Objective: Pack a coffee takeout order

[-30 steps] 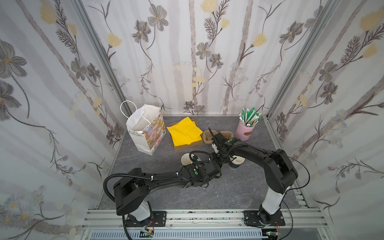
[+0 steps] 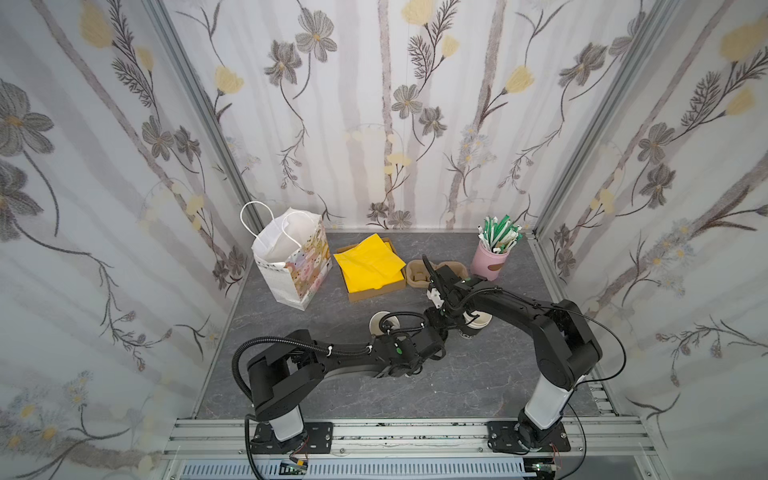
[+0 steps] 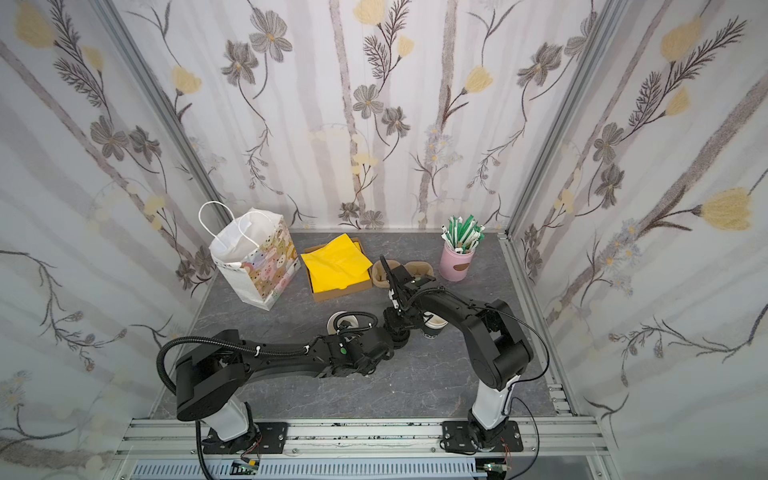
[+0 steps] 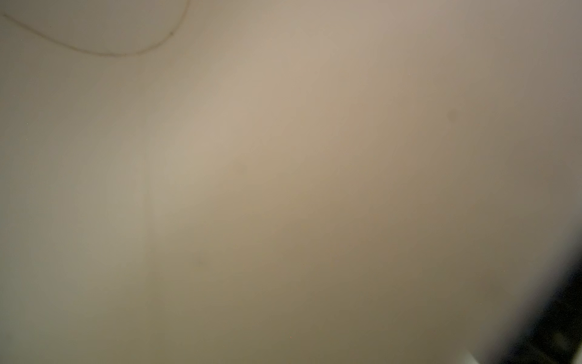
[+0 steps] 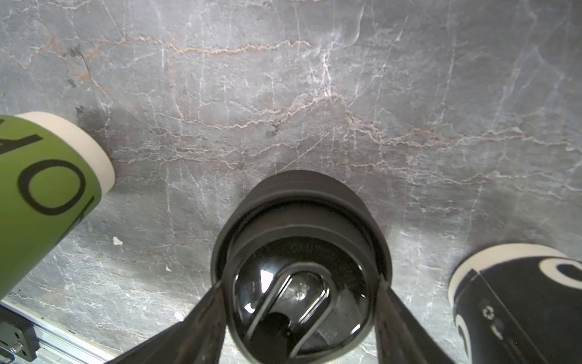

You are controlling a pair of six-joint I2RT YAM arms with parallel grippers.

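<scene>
A stack of black lids (image 5: pixel 300 285) fills the lower middle of the right wrist view. My right gripper is open around the stack, one finger on each side. A green cup (image 5: pixel 39 194) stands to the left of the lids and a black cup (image 5: pixel 515 309) to the right. In the top left view, a white-rimmed cup (image 2: pixel 378 323) shows partly behind the left arm's cable, and another (image 2: pixel 479 319) beside the right arm. My left gripper (image 2: pixel 436 345) reaches to the middle, its fingertips hidden. A blurred pale surface (image 4: pixel 303 182) fills the left wrist view.
A white paper bag (image 2: pixel 280 276) stands at the back left. Beside it lie yellow napkins (image 2: pixel 369 264) in a box, a brown cup carrier (image 2: pixel 417 274), and a pink holder (image 2: pixel 489 262) with green-and-white sticks. The two arms nearly meet. Front table is clear.
The left arm's elbow has shifted to the right. The white cup behind its cable has also moved slightly right. The right arm has moved a little to the right.
</scene>
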